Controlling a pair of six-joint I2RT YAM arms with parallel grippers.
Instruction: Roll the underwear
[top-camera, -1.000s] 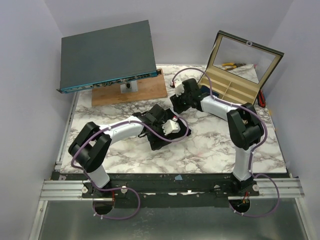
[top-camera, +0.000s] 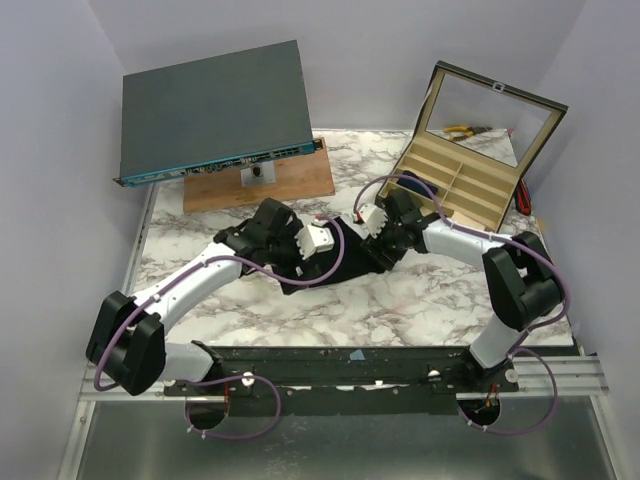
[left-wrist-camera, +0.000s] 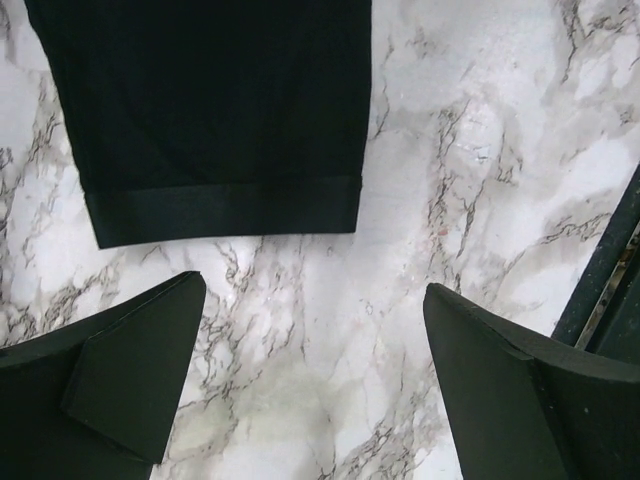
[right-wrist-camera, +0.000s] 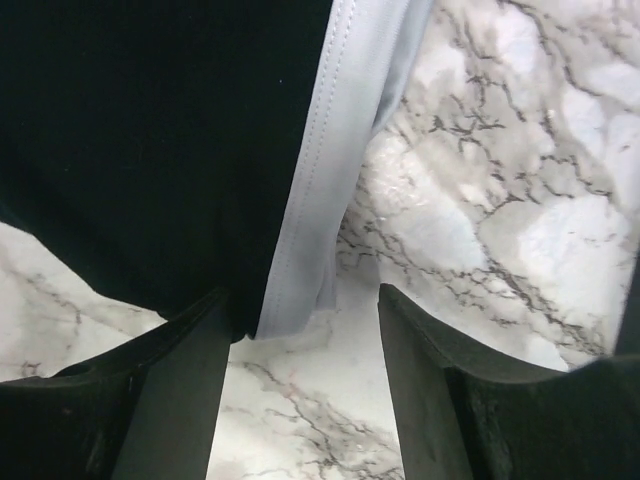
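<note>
The black underwear (top-camera: 344, 264) lies flat on the marble table between my two arms. In the left wrist view its lower hem band (left-wrist-camera: 225, 205) is just above my open left gripper, which holds nothing. In the right wrist view a folded light-grey band (right-wrist-camera: 315, 170) runs along the cloth's edge. My right gripper stands part open around the end of that band, with the dark cloth (right-wrist-camera: 160, 130) beside its left finger.
A network switch on a wooden stand (top-camera: 200, 195) is at the back left, an open compartment box (top-camera: 470, 185) at the back right. The front of the marble table (top-camera: 400, 320) is clear.
My left gripper has moved back leftward, off the underwear's middle. My right gripper has come down toward the front, to the cloth's right edge.
</note>
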